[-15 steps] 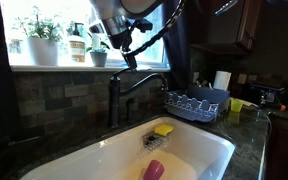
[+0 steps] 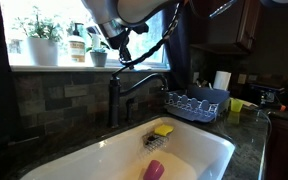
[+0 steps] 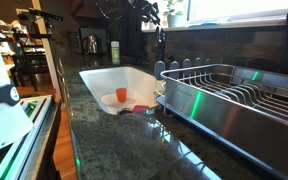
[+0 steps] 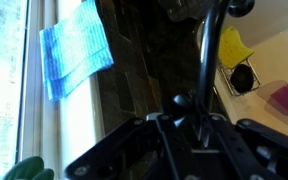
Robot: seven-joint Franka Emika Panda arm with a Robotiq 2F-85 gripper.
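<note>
My gripper is high over the back of the sink, by the window; in exterior view 1 the gripper [image 2: 121,45] is at the top of the black faucet [image 2: 114,103]. Its fingers are shut on the handle of the faucet, whose dark slender spout reaches up the wrist view. A pink cup [image 2: 154,170] lies in the white sink [image 2: 102,158]. The yellow sponge [image 2: 164,129] sits at the sink's back edge by a wire caddy [image 2: 154,142]. A light blue cloth [image 4: 74,50] lies along the windowsill, left in the wrist view.
On the sill stand a potted plant [image 2: 41,45], a soap bottle [image 2: 76,46] and a small pot [image 2: 98,57]. A metal dish rack [image 3: 239,105] occupies the counter beside the sink. The dark counter [image 3: 114,150] has free room in front.
The arm has shifted slightly near the window. The cup, sponge and things on the sill have not moved.
</note>
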